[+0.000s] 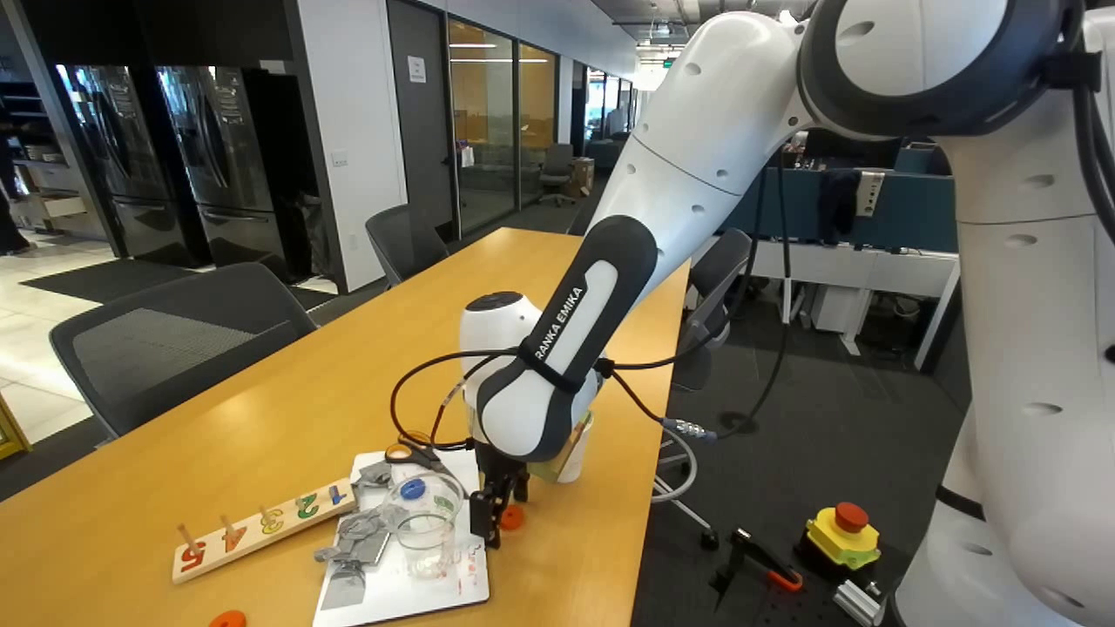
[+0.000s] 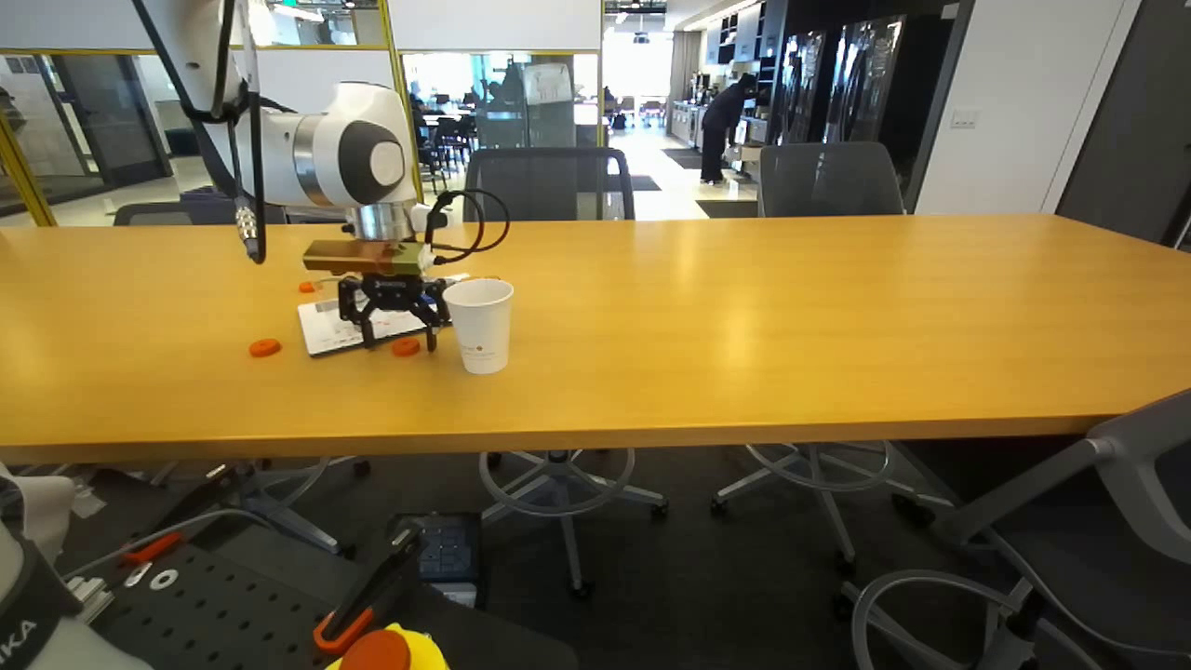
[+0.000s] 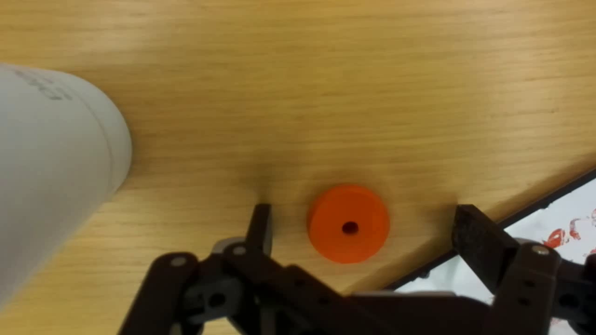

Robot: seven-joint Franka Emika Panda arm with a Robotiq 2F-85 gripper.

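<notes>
An orange disc (image 3: 349, 224) with a small dark hole in its middle lies flat on the wooden table. In the wrist view my gripper stands open, one finger on each side of the disc with a gap to both. From the second exterior view, the gripper (image 2: 399, 337) points straight down, its tips low over the table around the disc (image 2: 405, 347). The same disc (image 1: 512, 517) shows beside the near finger in the first exterior view. A white paper cup (image 2: 482, 329) stands upright just beside the gripper.
A white board (image 1: 460, 585) bearing clear cups (image 1: 426, 549), grey scraps and scissors (image 1: 418, 455) lies close to one finger. The numbered peg strip (image 1: 261, 528) is beyond it. Another orange disc (image 2: 264, 347) rests apart. Much of the table (image 2: 837, 324) is clear.
</notes>
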